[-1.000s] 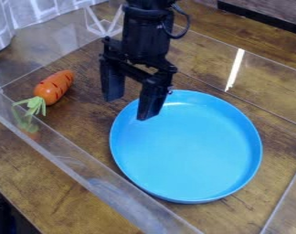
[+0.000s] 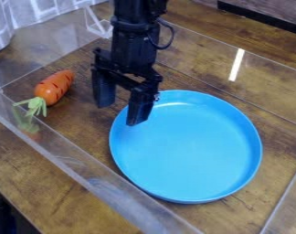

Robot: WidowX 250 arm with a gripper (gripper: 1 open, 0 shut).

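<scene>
The black robot gripper (image 2: 121, 97) hangs in the upper middle, low over the wood surface at the upper-left edge of a blue plate (image 2: 185, 148). Its two fingers stand apart, with nothing visible between them. An orange toy carrot (image 2: 53, 89) with pale green leaves lies to the left of the gripper, apart from it.
Clear plastic walls (image 2: 111, 188) border the workspace along the lower left and at the back. A pale object (image 2: 2, 20) stands outside at the top left. Bare wood shows around the plate and near the carrot.
The gripper has moved a little to the left and slightly down, toward the carrot's side. The plate and carrot look unchanged.
</scene>
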